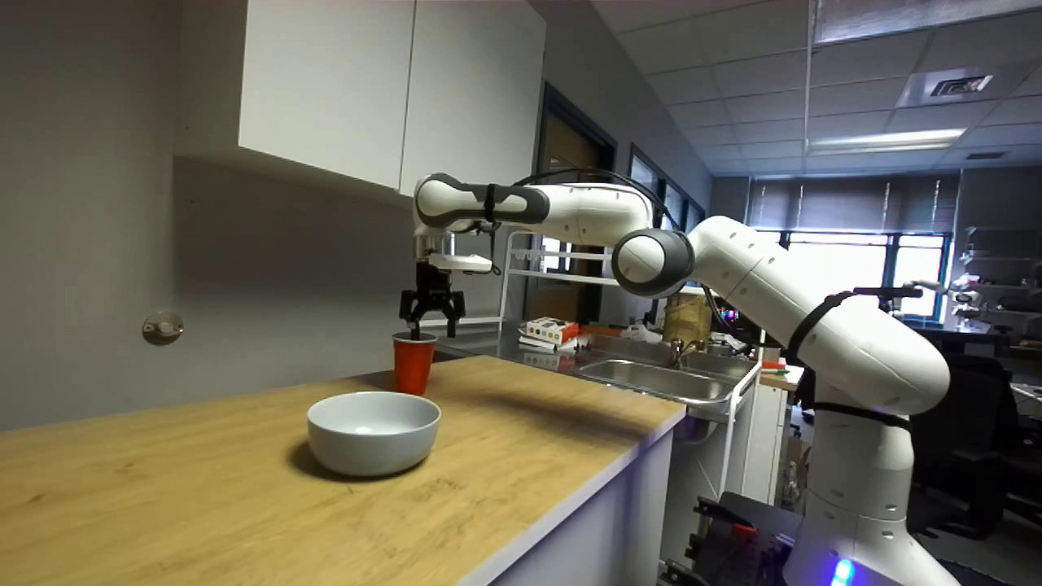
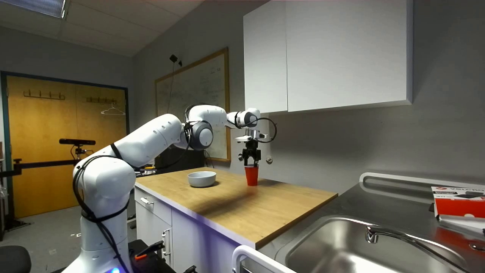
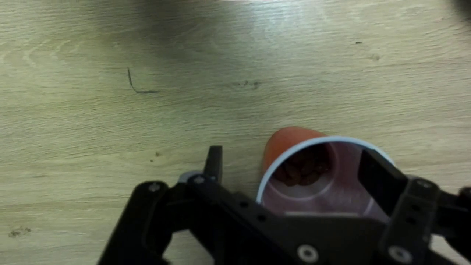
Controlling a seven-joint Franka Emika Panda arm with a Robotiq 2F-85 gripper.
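A red cup [image 1: 412,365] with a white rim stands upright on the wooden counter. Small brown pieces [image 3: 303,171] lie at the bottom of the cup, as the wrist view shows. My gripper [image 1: 434,333] points down at the cup's mouth, its fingers spread wide. One finger [image 3: 377,176] appears over the cup's opening, while the other finger [image 3: 215,162] is outside the rim, above bare wood. Whether the first finger dips below the rim is unclear. Nothing is clamped between them. Closer to the first exterior camera sits a light grey bowl [image 1: 374,439], its visible inside looking empty.
White wall cabinets [image 1: 327,83] hang above the counter [image 1: 547,415]. A metal sink [image 2: 345,245] and a red-and-white box [image 2: 459,202] lie beyond the counter's end. Bare wood surrounds the bowl, and the back wall is close behind the cup.
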